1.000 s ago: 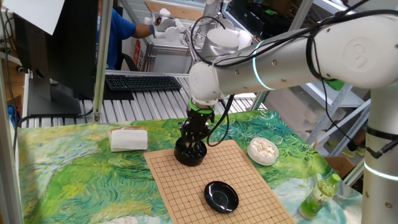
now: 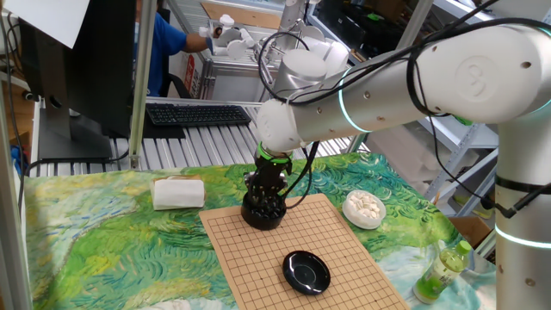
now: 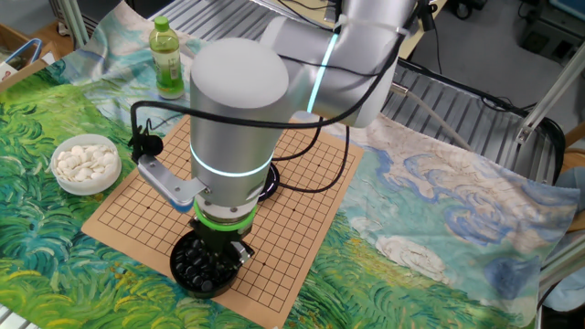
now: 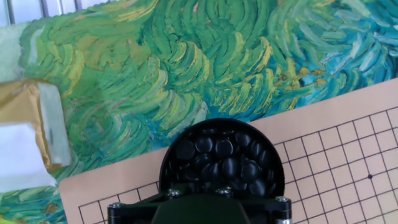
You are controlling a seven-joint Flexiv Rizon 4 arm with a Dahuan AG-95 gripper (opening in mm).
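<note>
A black bowl (image 2: 263, 215) full of black round stones (image 4: 227, 163) stands at one edge of the wooden grid board (image 2: 241, 258). My gripper (image 2: 269, 196) points down over this bowl, its tips low among or just above the stones. In exterior view 2 the gripper (image 3: 225, 254) covers part of the bowl (image 3: 194, 285). At the bottom of the wrist view, only its dark body and linkages show; the fingertips are hidden, so I cannot tell how the fingers stand. Farther along the board lies a shallow, glossy black dish (image 2: 306, 272), apparently empty.
A white bowl of white stones (image 2: 364, 209) stands beside the board. A green-capped bottle (image 2: 442, 272) is near the arm's base, and a white packet (image 2: 178, 193) lies on the painted cloth (image 2: 112, 250). Much of the board is bare.
My gripper has come down and slightly left into the bowl of black stones. The wrist and forearm have dropped with it. The bowls, dish and board stay in place.
</note>
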